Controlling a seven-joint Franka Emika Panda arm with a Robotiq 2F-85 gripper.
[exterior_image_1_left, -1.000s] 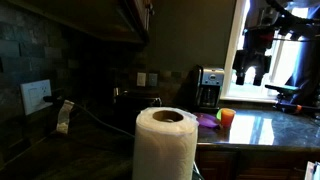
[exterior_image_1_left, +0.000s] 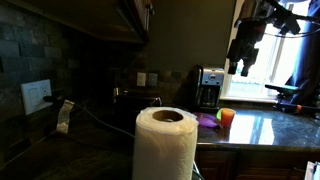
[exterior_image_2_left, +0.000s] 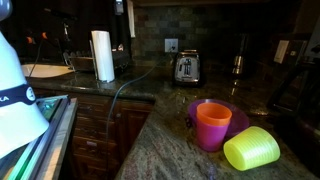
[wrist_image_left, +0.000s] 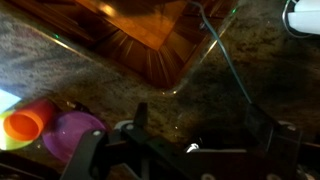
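Note:
High over the counter on the right of exterior view 1, my gripper (exterior_image_1_left: 239, 68) points downward. In the wrist view its open fingers frame the dark, shiny toaster on the counter below, and nothing is held between the fingers. An orange cup (exterior_image_2_left: 213, 112), seemingly nested in a pink one, stands in or against a purple bowl (exterior_image_2_left: 238, 119). On its side in front of them lies a yellow-green cup (exterior_image_2_left: 252, 149). The wrist view has the orange cup (wrist_image_left: 30, 121) and purple bowl (wrist_image_left: 66, 134) at lower left, well away from the gripper. A paper towel roll (exterior_image_1_left: 166, 145) stands upright.
A toaster (exterior_image_2_left: 188, 68) is against the back wall, and a coffee maker (exterior_image_1_left: 209, 87) stands behind the cups. Across the counter runs a thin cable (wrist_image_left: 228, 57). Open counter (exterior_image_2_left: 160, 140) lies left of the cups.
The cups, bowl and paper towel roll have not moved.

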